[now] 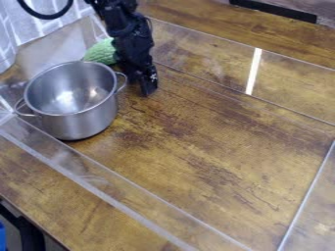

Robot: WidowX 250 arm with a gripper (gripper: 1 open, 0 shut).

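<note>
A large stainless steel pot (78,108) with two handles stands at the left of the wooden work surface. Behind it is a pale green, textured object (100,51), partly hidden by the arm. My black gripper (144,86) hangs low at the surface, just right of the pot's rear handle. Its fingers are dark and small in this view, so I cannot tell how they stand or whether anything is between them.
The wooden surface (216,147) is bare across the middle and right. Clear panels line its edges, and a dark ledge (281,12) runs at the back right.
</note>
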